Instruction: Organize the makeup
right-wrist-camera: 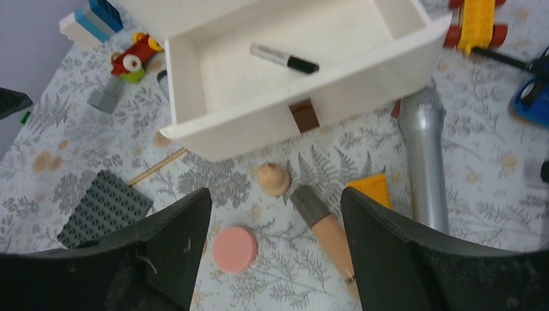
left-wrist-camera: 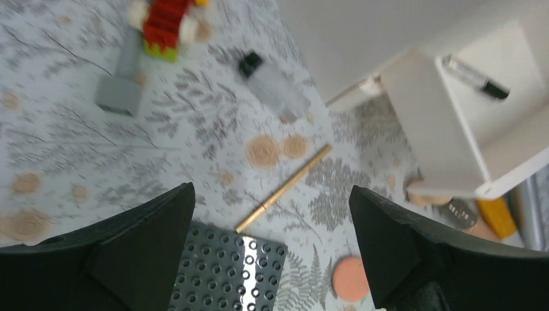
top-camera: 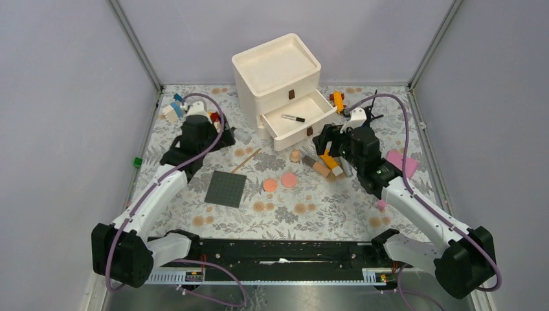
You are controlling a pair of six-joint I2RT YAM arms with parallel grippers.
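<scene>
The white drawer unit point(top-camera: 275, 61) stands at the back, its lower drawer point(right-wrist-camera: 239, 78) pulled out with a black-and-silver pen point(right-wrist-camera: 283, 58) inside. My left gripper hangs open left of it, nothing between its fingers. My right gripper hangs empty and parted in front of the drawer's right side, above a tan-and-silver tube point(right-wrist-camera: 330, 236), an orange tube point(top-camera: 328, 159) and a silver cylinder point(right-wrist-camera: 424, 168). A beige puff point(right-wrist-camera: 274, 178), two pink discs point(top-camera: 289, 179), a brown stick point(left-wrist-camera: 283, 188) and a clear bottle point(left-wrist-camera: 275, 87) lie on the table.
A studded dark board point(top-camera: 225, 188) lies at front left. Toys point(left-wrist-camera: 165, 29) are at back left, a yellow-red toy point(right-wrist-camera: 478, 23) and blue-black items at back right. A pink object point(top-camera: 404, 165) lies at right. The front middle is clear.
</scene>
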